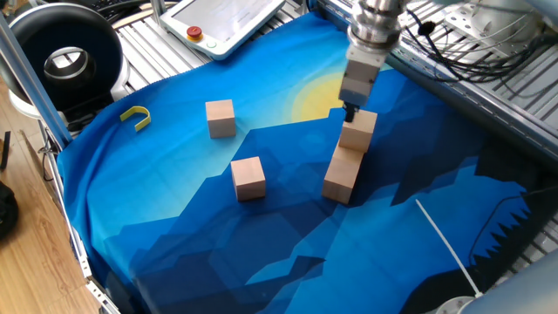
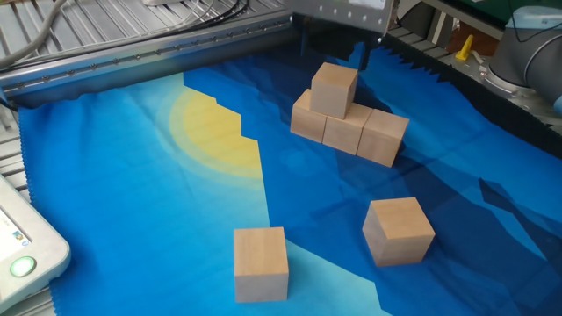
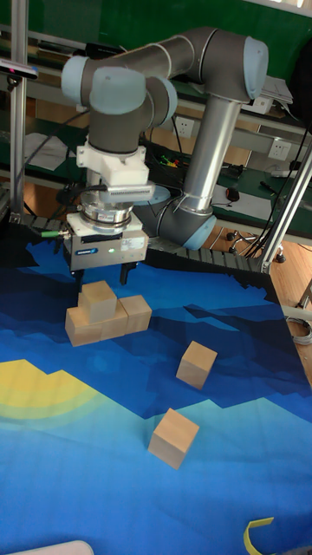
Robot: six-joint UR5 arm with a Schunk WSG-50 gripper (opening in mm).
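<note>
Three wooden cubes stand in a touching row, and a fourth wooden cube point(image 2: 335, 90) rests on top, across the row's left and middle cubes in exterior view 2. The row's right end cube point(image 2: 383, 138) has a bare top. Two more cubes lie apart on the cloth: one nearer the row point(image 1: 248, 179), the other farther off point(image 1: 221, 119). My gripper point(image 3: 101, 276) is just above and behind the top cube, its two fingers spread wide and nothing between them. In exterior view 1 only one dark finger point(image 1: 350, 113) shows clearly.
A blue patterned cloth point(image 1: 157, 192) covers the table, with open room around the loose cubes. A yellow curved piece point(image 1: 137, 117) lies near its edge. The tablet with a red button point(image 1: 218, 22) sits at the back; cables point(image 1: 475, 65) lie beside the arm's base.
</note>
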